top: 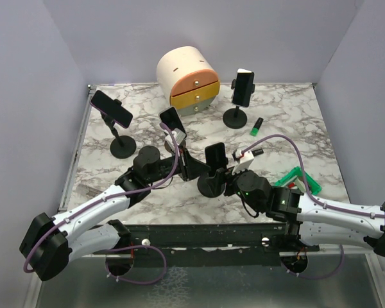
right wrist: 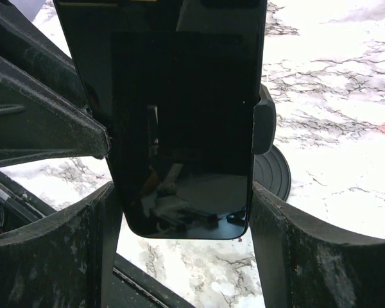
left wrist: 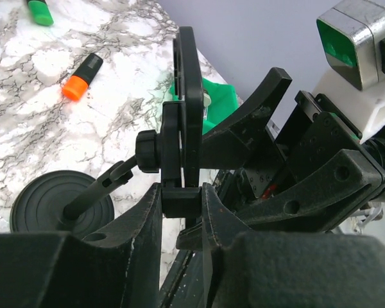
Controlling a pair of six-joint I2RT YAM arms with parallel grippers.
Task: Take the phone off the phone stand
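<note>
The black phone (top: 215,156) is upright on the middle stand, its round base (left wrist: 38,208) on the marble table. In the left wrist view my left gripper is shut on the lower end of the phone holder assembly, seen edge-on; whether it grips phone, holder or both is hard to tell. My right gripper (top: 226,181) is shut on the phone, whose glossy screen (right wrist: 179,122) fills the middle of the right wrist view between its fingers. The dark left gripper fingers also show at that view's upper left, against the phone's side.
Other phone stands stand at back right (top: 235,117), at left (top: 122,147) and behind my left arm. A striped drawer box (top: 183,74) is at the back. Markers (left wrist: 83,76) and a green tray (top: 312,185) lie to the right.
</note>
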